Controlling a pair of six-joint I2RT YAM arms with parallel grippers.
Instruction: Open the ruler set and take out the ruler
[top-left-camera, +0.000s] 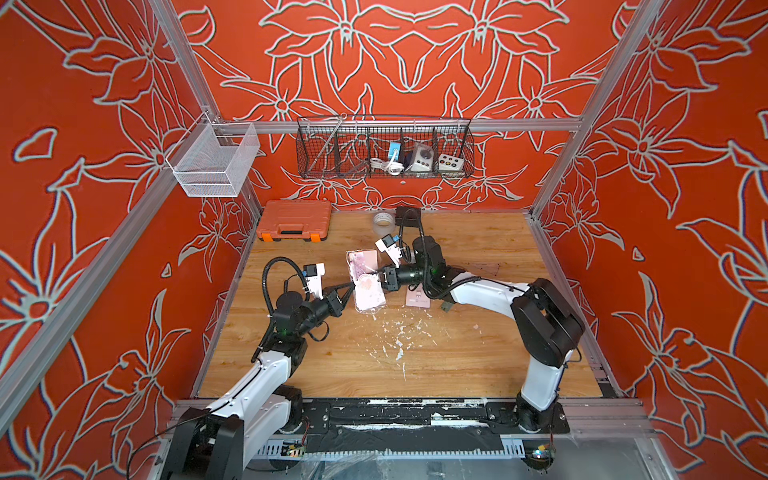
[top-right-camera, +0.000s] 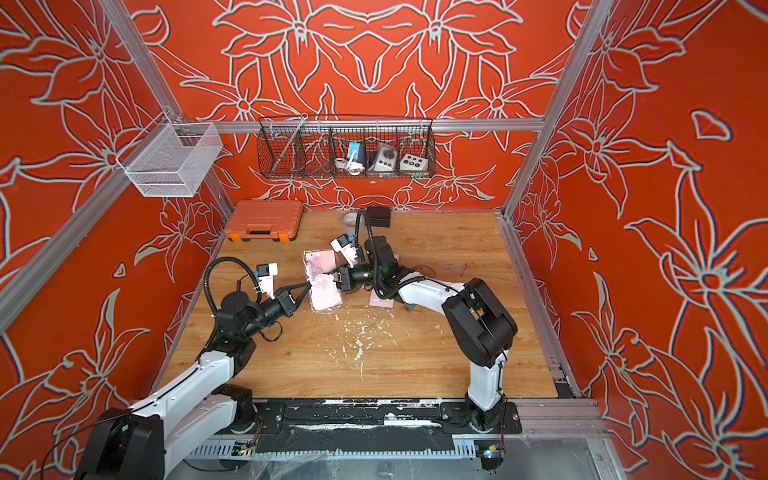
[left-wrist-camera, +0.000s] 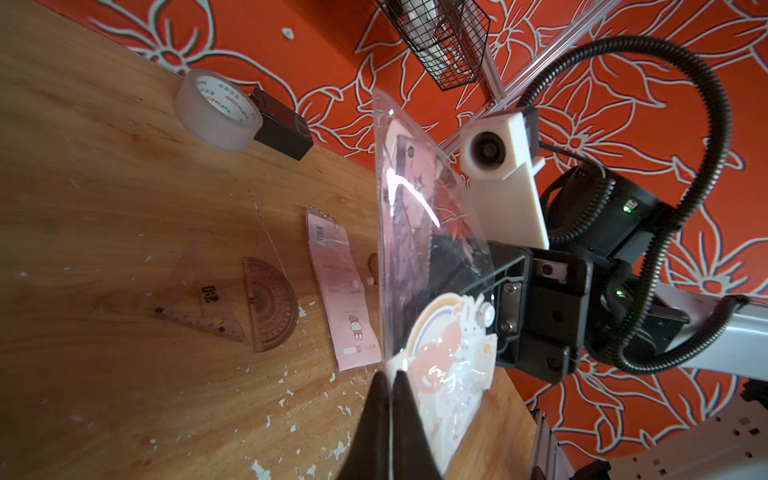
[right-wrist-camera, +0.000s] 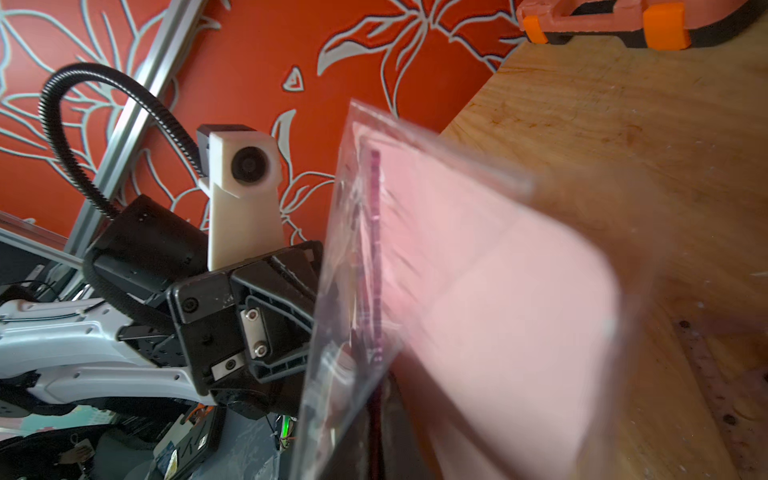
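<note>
A thin clear pouch with pink backing (top-left-camera: 370, 294) stands upright between my two grippers. White rabbit and rainbow art (left-wrist-camera: 448, 352) shows on one side, and plain pink (right-wrist-camera: 496, 304) on the other, with a narrow purple strip (right-wrist-camera: 376, 256). My right gripper is shut, the pouch's film running in between its fingers. My left gripper is shut at the pouch's opposite edge; no firm hold shows there. On the table lie a clear protractor (left-wrist-camera: 272, 304) and a clear set square (left-wrist-camera: 204, 308). I cannot make out a straight ruler inside the pouch.
A pink card (left-wrist-camera: 340, 288) lies flat beside the protractor. Tape roll (left-wrist-camera: 217, 110) and black box (left-wrist-camera: 280, 124) stand at the back, an orange case (top-left-camera: 294, 218) at back left. White scraps (top-left-camera: 400, 336) litter the front; the front right is largely clear.
</note>
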